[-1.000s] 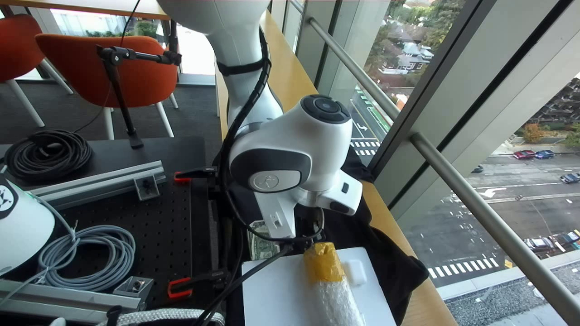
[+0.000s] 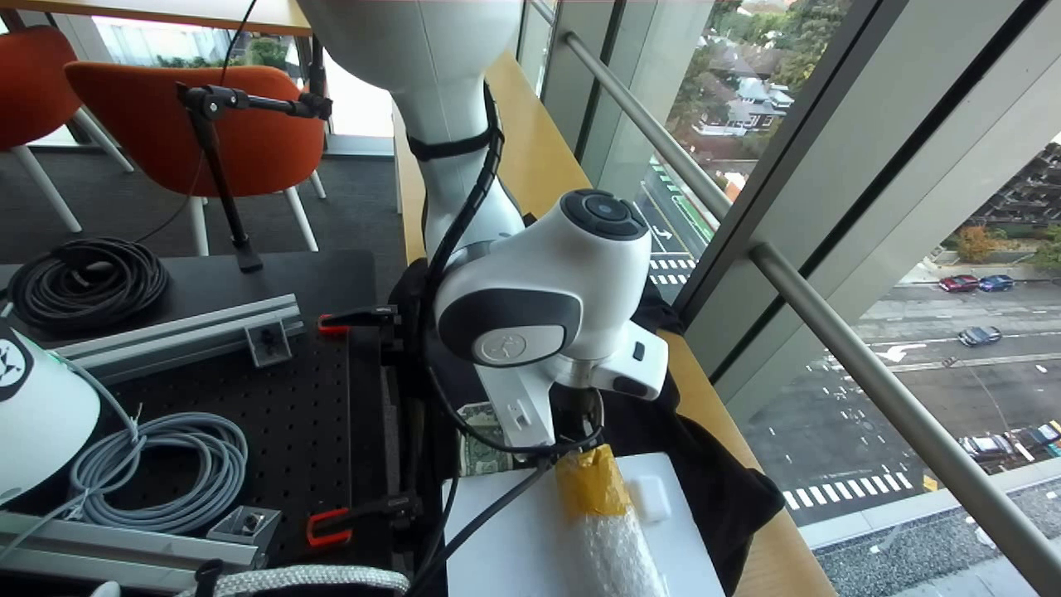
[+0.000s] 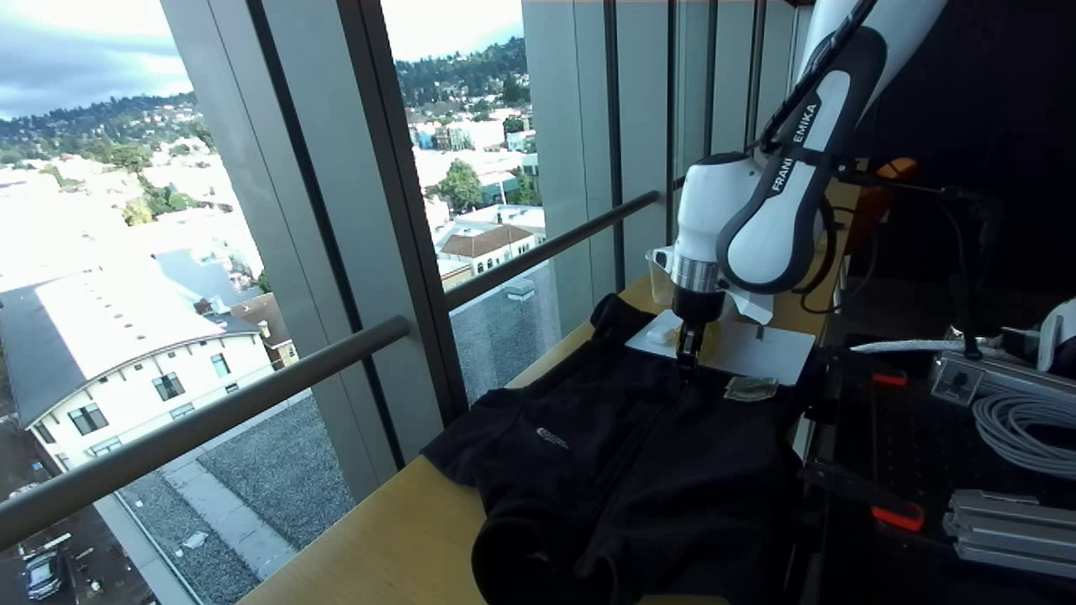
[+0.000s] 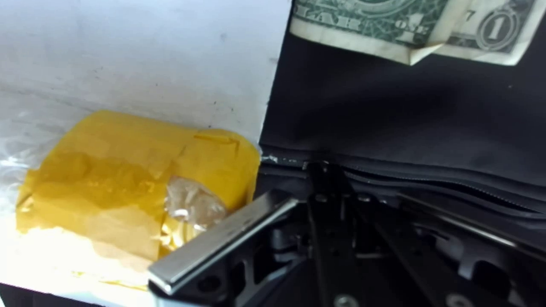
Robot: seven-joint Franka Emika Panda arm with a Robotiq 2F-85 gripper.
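A black jacket [image 3: 625,454] lies spread on the wooden ledge, a small white logo on its chest. Its zipper [image 4: 450,184] runs across the wrist view, slightly parted toward the right. My gripper points down at the zipper near the white board's edge, its fingers together. It is shut on what looks like the zipper; the dark fingertips hide the exact piece held. In exterior view 2 the gripper [image 3: 688,358] reaches the jacket beside the white board [image 3: 762,348].
On the board, a bubble-wrapped roll with yellow tape [image 4: 133,179] lies close beside the gripper. A folded dollar bill [image 4: 379,25] rests on the jacket. Window rail [image 3: 565,247] and ledge border one side; a black pegboard [image 2: 288,418] with clamps borders the other.
In exterior view 1 the arm and hand have shifted slightly right and toward the board. The roll, board and bill appear unmoved.
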